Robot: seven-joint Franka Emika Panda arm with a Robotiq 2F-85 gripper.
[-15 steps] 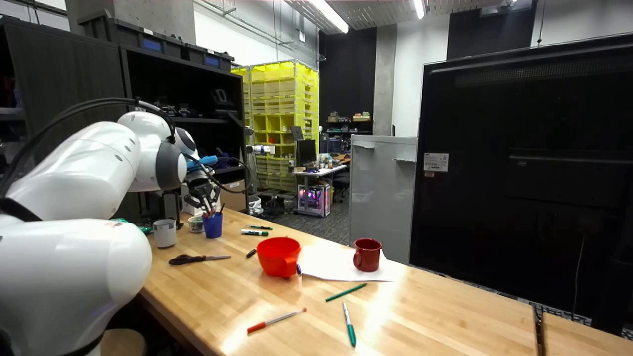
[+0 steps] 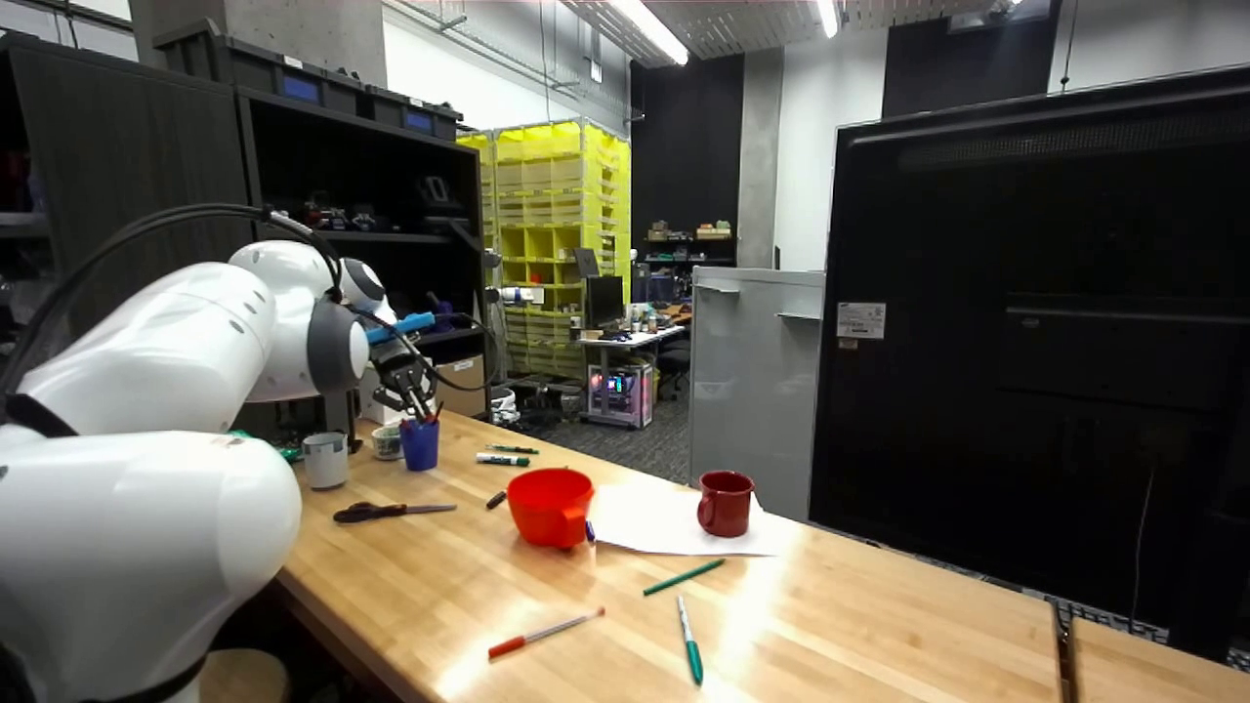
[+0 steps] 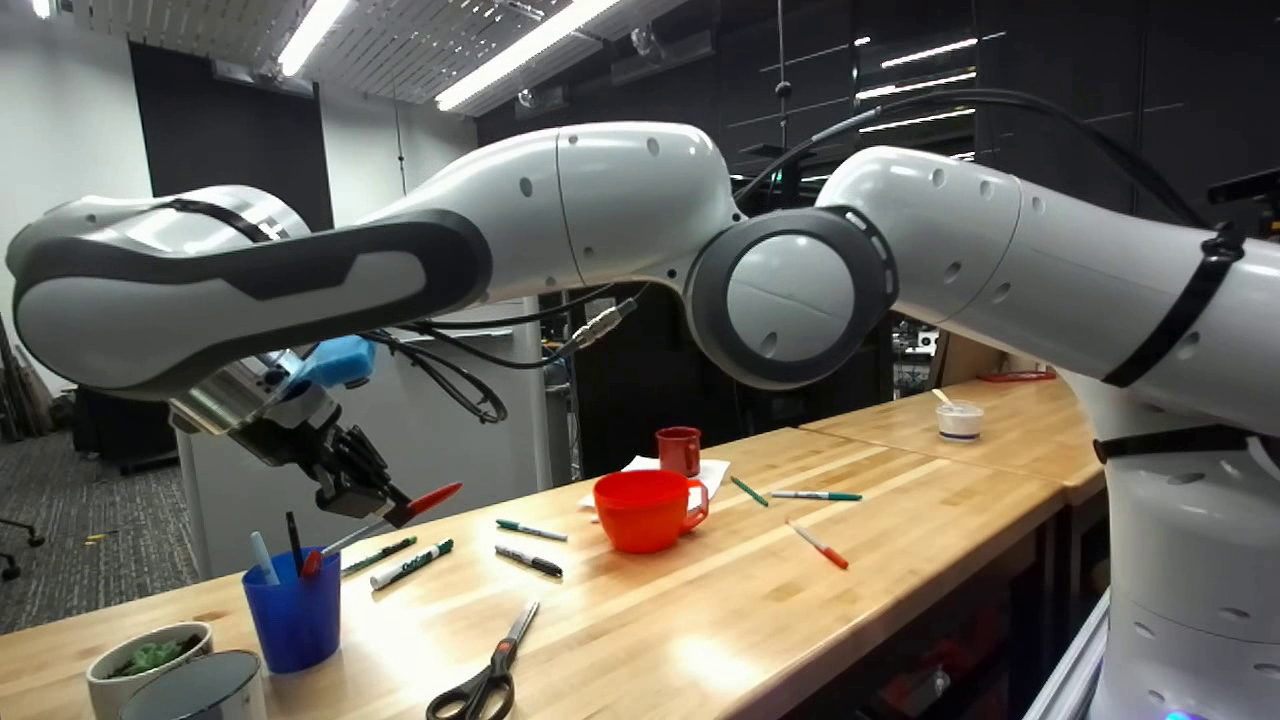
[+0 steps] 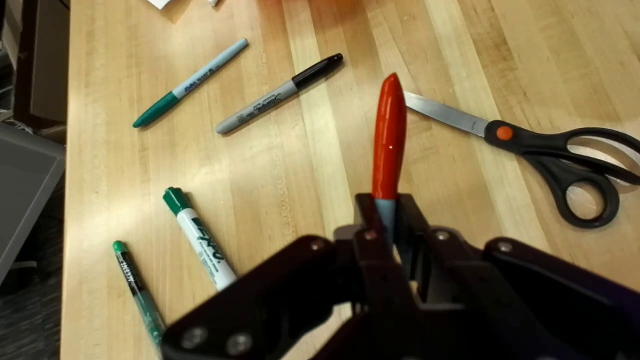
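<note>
My gripper is shut on a red-capped marker, whose cap points away from the fingers in the wrist view. In exterior view 2 the gripper hangs just above and beside the blue cup, with the held marker tilted. Its grey lower end slants down toward the cup's rim; whether it reaches inside, I cannot tell. Several pens stand in the cup, one of them light blue. From exterior view 1, the gripper is right over the blue cup.
Scissors, a black marker, a teal marker and a green dry-erase marker lie loose. Close by the cup are a small potted plant and a grey mug. A red bowl-like cup sits mid-table.
In exterior view 1 the arm's wrist has shifted slightly to the right and the gripper has tilted a little. The objects on the table have not moved.
</note>
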